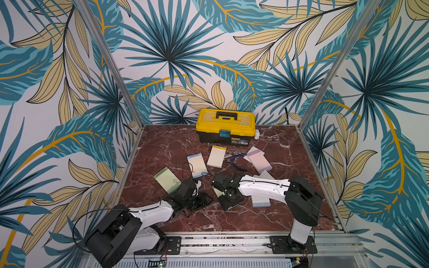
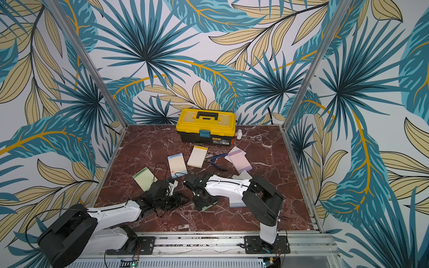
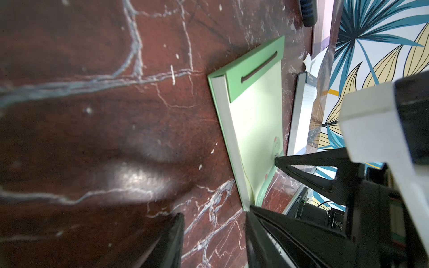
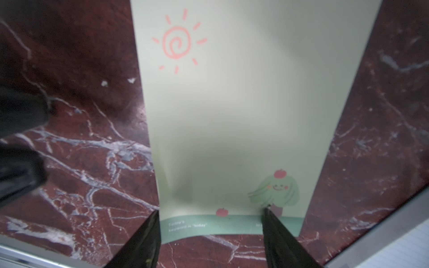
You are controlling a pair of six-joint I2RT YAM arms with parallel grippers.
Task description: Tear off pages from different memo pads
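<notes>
In the left wrist view a green memo pad [image 3: 253, 125] lies on the marble table [image 3: 125, 147], the right gripper's two fingers at its lower edge and that edge slightly lifted. My left gripper is part open beside the pad, nothing visible between its fingers. The right wrist view shows the pad's top page [image 4: 241, 111], with a sun and tree, and my right gripper straddling its bottom strip, fingers apart. Other memo pads lie behind: green [image 1: 167, 180], blue-topped [image 1: 197, 165], yellow-topped [image 1: 216, 155], pink [image 1: 258, 159].
A yellow toolbox [image 1: 225, 125] stands at the back with a small white bottle [image 1: 257, 134] beside it. Blue-handled pliers [image 1: 239, 168] lie among the pads. A grey-white pad [image 1: 261, 201] is under the right arm. Bare table lies at the back left and far right.
</notes>
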